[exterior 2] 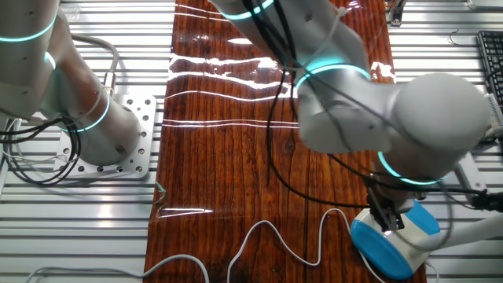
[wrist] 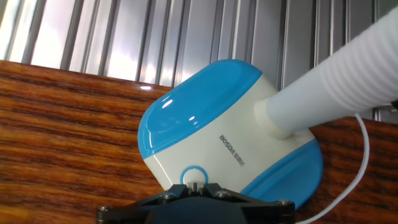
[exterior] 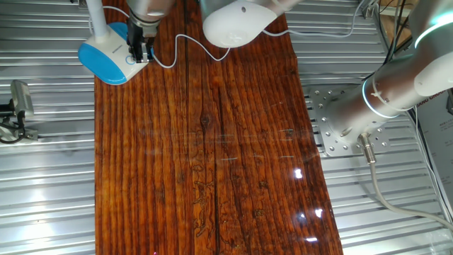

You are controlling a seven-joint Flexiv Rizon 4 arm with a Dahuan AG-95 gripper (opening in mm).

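Note:
A white and blue lamp base [wrist: 233, 134] lies at the table's edge, with its ribbed white neck [wrist: 336, 81] rising to the right in the wrist view. A round button [wrist: 194, 174] ringed in blue is on its top, near the base's inner side. Just over that button is my gripper, its fingertips together and nothing showing between them; they partly cover the button's lower edge. Whether the tips touch it cannot be told. In exterior view 1 the gripper [exterior: 142, 58] points down at the lamp base [exterior: 113, 57].
A thin white cable [exterior: 199, 44] winds over the wooden table [exterior: 212, 156] beside the lamp. Most of the tabletop is bare. Loose black cables [exterior 2: 271, 149] hang along my arm. A small grey device [exterior: 21, 99] stands off the table's left side.

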